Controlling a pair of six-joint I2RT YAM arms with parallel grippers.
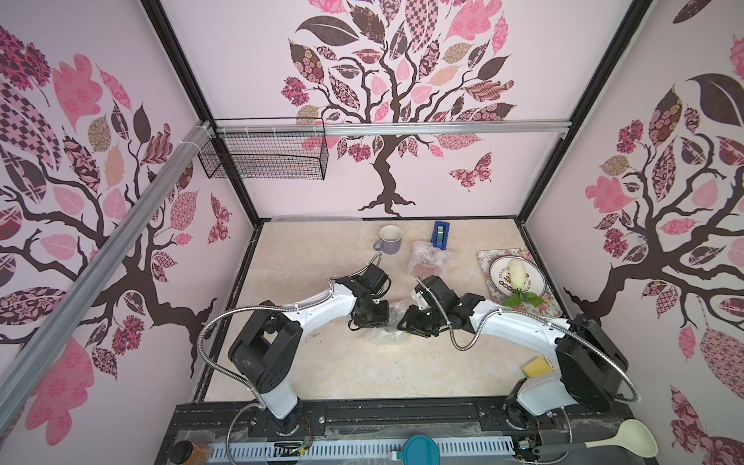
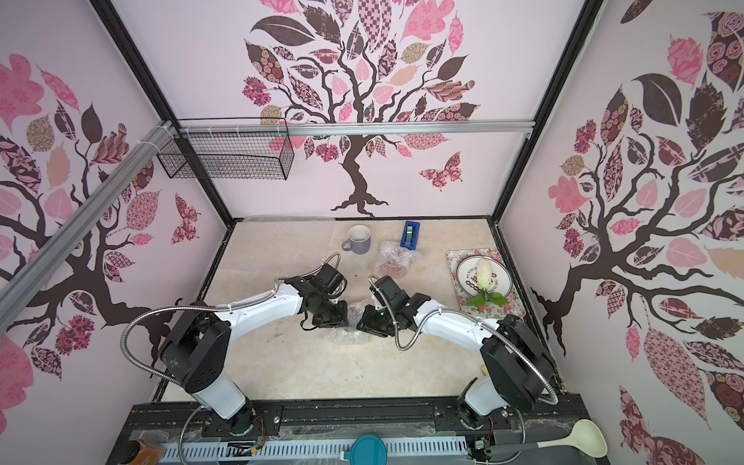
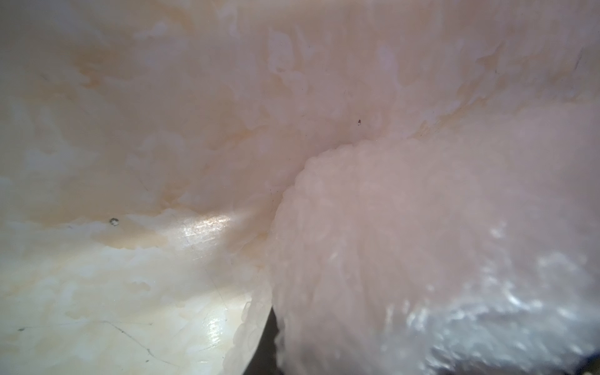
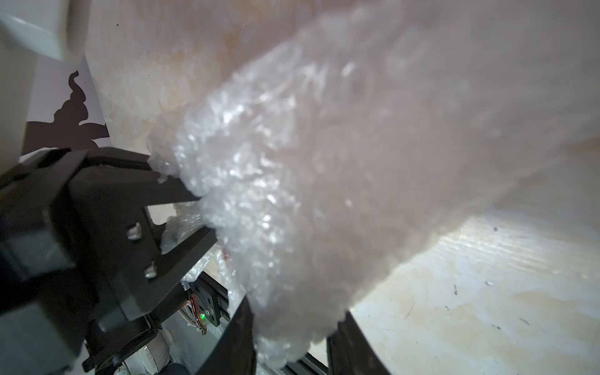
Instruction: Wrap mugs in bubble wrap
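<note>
Clear bubble wrap (image 1: 381, 334) lies bunched at the middle of the table, between my two grippers. My left gripper (image 1: 386, 318) is shut on the wrap's left side; its fingers are mostly covered by wrap in the left wrist view. On the other side, my right gripper is shut on a gathered corner of the bubble wrap (image 4: 350, 187). Whether a mug is inside this wrap cannot be told. A lilac mug with a pale inside (image 1: 390, 240) stands upright and bare at the back. Behind my right gripper sits a second bundle of bubble wrap (image 1: 430, 257).
A blue tape dispenser (image 1: 440, 234) touches the back bundle. At the right, a plate (image 1: 496, 283) with a white and green item rests on a floral mat (image 1: 486, 258). A yellow sponge (image 1: 536, 367) lies near the right arm's base. The table's left side is clear.
</note>
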